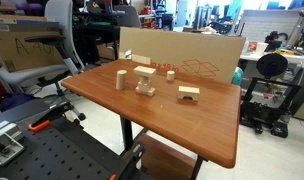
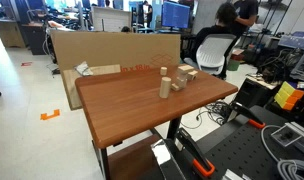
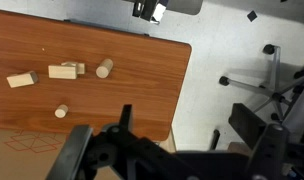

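On the brown table [image 1: 192, 125] stand several light wooden blocks. A cylinder [image 1: 121, 80] is upright at the left in exterior view 1. Beside it, a flat block [image 1: 145, 71] rests raised on another wooden piece [image 1: 145, 89]. Farther back is a short cylinder [image 1: 170, 75]; to the right lies a block with a notch [image 1: 188, 92]. From above, the wrist view shows the cylinder [image 3: 104, 68], flat block [image 3: 63, 72], notched block [image 3: 22, 79] and short cylinder [image 3: 61, 111]. My gripper is open, its dark fingers wide apart, nothing between them. Neither exterior view shows it clearly.
A cardboard panel [image 1: 182, 53] stands along the table's back edge. A dark bench [image 1: 67, 152] with cables and clamps is in front. The table's right part in exterior view 1 is bare. An office chair's wheeled base [image 3: 275, 85] stands on the floor beyond the table.
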